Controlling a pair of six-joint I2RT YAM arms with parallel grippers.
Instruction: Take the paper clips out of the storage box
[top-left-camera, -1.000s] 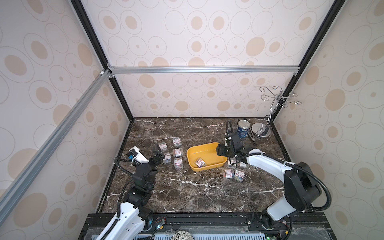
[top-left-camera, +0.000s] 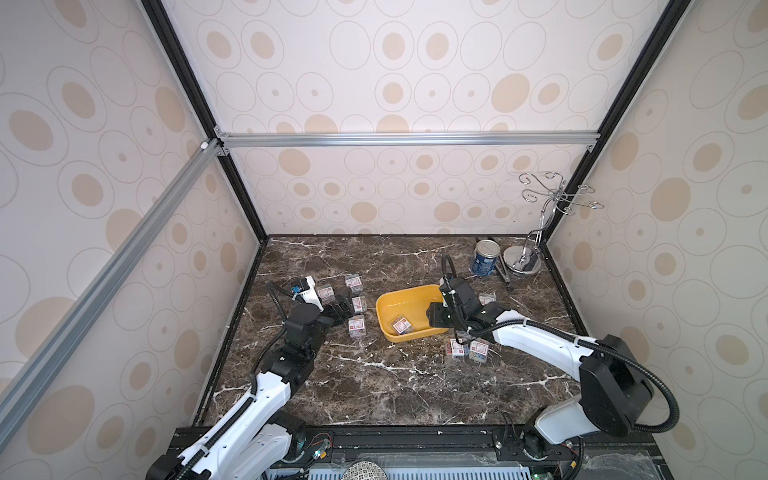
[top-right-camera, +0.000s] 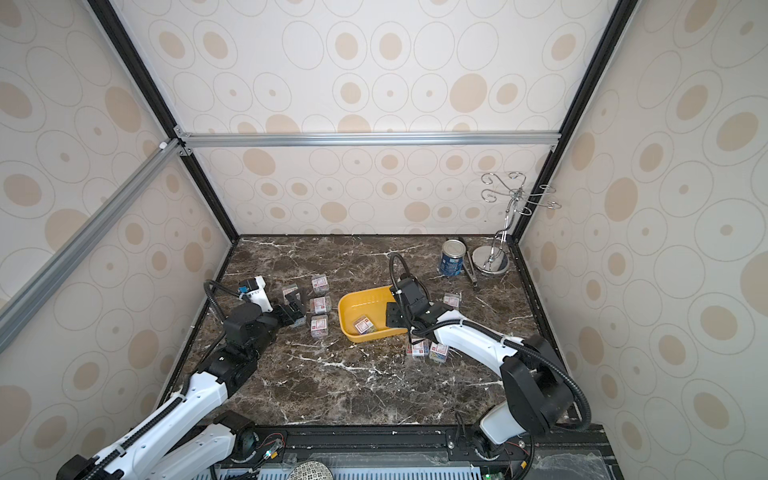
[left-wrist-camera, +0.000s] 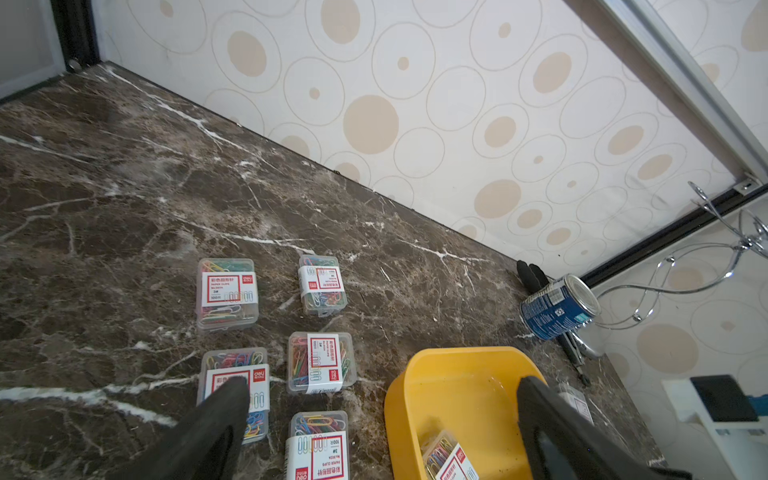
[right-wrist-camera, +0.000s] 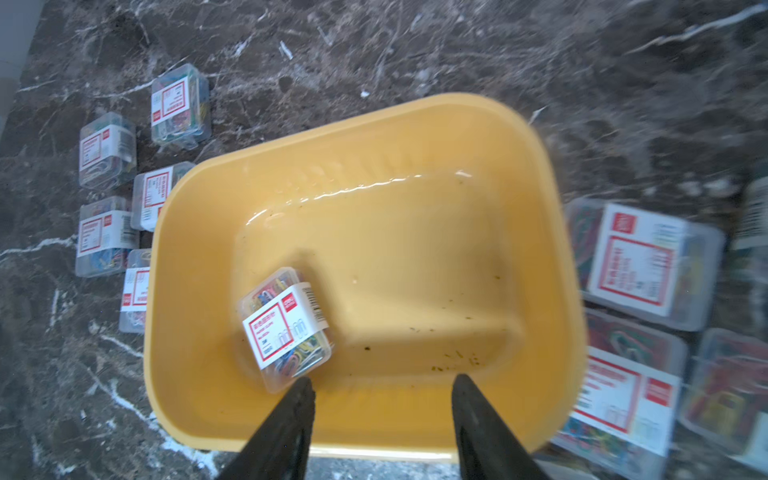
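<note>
One clear box of coloured paper clips (right-wrist-camera: 286, 328) lies tilted on the floor of the yellow storage box (right-wrist-camera: 432, 240), towards its left end in the right wrist view. My right gripper hangs over the storage box's near rim, its fingers apart and nothing between them. In the top left view that same gripper (top-left-camera: 436, 313) covers the storage box's right end. My left gripper stands open and empty, left of the storage box, above several paper-clip boxes (left-wrist-camera: 320, 361) on the table.
More paper-clip boxes (right-wrist-camera: 644, 264) lie right of the storage box. A blue can (top-left-camera: 485, 257) and a metal stand (top-left-camera: 524, 260) occupy the back right corner. The table's front middle (top-left-camera: 392, 384) is clear.
My left gripper has moved right, over the left group of clip boxes. The right gripper has shifted slightly left and forward over the storage box, which sits a touch further right.
</note>
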